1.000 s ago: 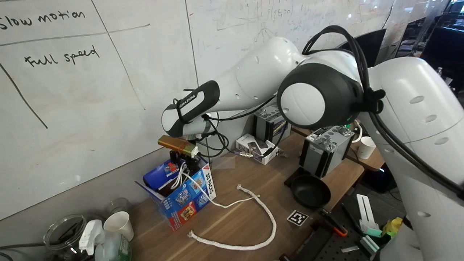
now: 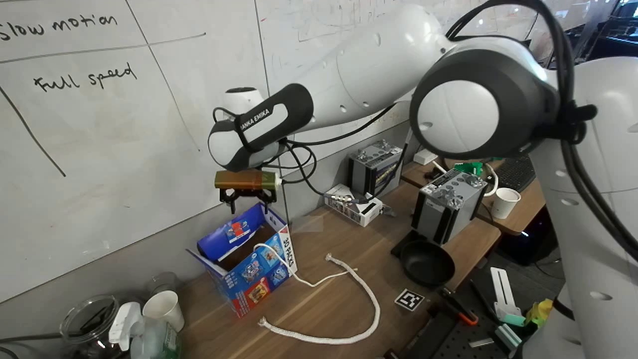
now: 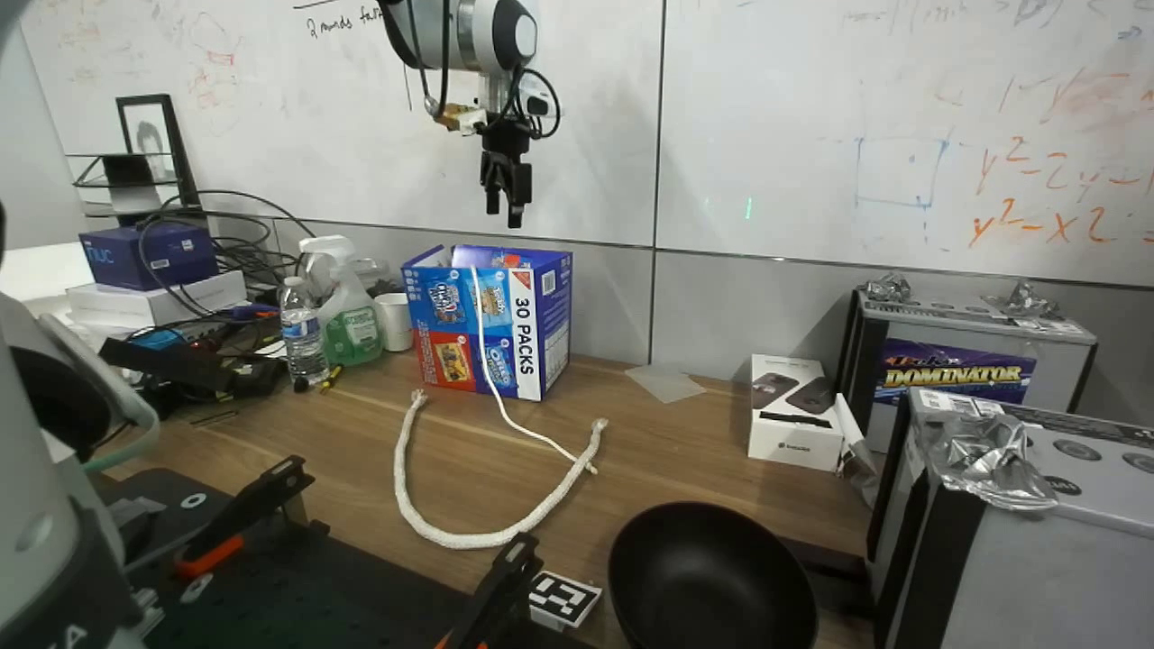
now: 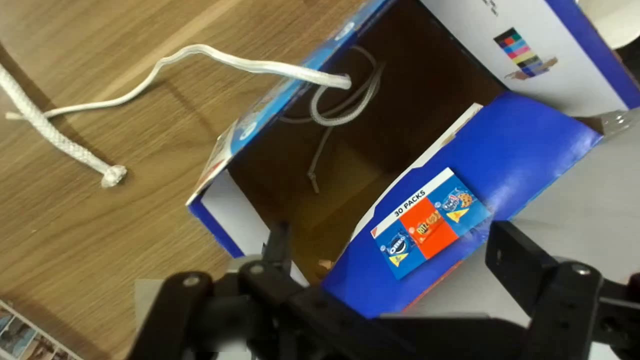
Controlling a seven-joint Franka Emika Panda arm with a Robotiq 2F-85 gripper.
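Observation:
My gripper [image 3: 504, 211] hangs above the open snack box [image 3: 526, 324], clear of its rim. Its fingers [image 4: 517, 264] stand wide apart in the wrist view, with nothing held between them. A thin white cord [image 4: 222, 58] lies partly inside the box in loose loops. From there it runs over the printed front wall and down to the table. A thicker white rope [image 3: 465, 539] lies curved on the wood before the box. The cord's outer end crosses close to one end of this rope.
A black pan [image 3: 709, 579] and grey battery-like units [image 3: 1006, 508] stand to the right. A white box [image 3: 795, 411] rests near the wall. On the left are a spray bottle [image 3: 352, 314], a water bottle [image 3: 303, 335] and a paper cup [image 2: 164, 309]. The whiteboard wall is close behind the box.
The gripper has risen from the box mouth to above it and turned. The bundle of cord that was up at the fingers has dropped into the box; the outer cord and thick rope have stayed put.

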